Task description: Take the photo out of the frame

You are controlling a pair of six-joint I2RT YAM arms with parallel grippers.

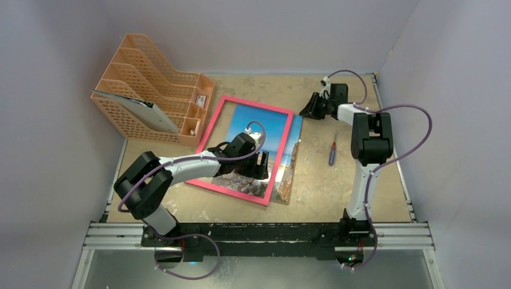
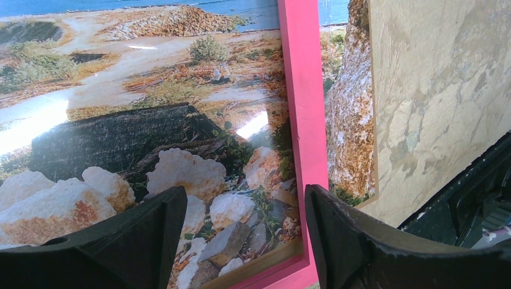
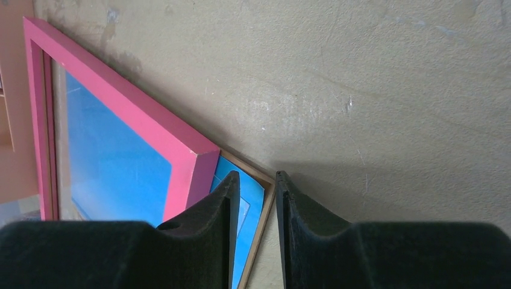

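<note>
A pink frame (image 1: 218,115) lies over a photo (image 1: 253,120) of sea and rocks, whose board sticks out past the frame's right side. My left gripper stands open above the lower right part, its right finger at the frame's right rail (image 2: 304,102), with photo under the gap. My right gripper is part open at the top right corner of the photo board (image 3: 262,220), just beside the frame's pink corner (image 3: 194,158). Whether its fingertips touch the board's edge I cannot tell.
An orange slotted organizer (image 1: 187,84) holding a flat panel stands at the back left. A screwdriver (image 1: 332,153) lies right of the photo, below my right gripper. The table (image 1: 319,186) is clear around it.
</note>
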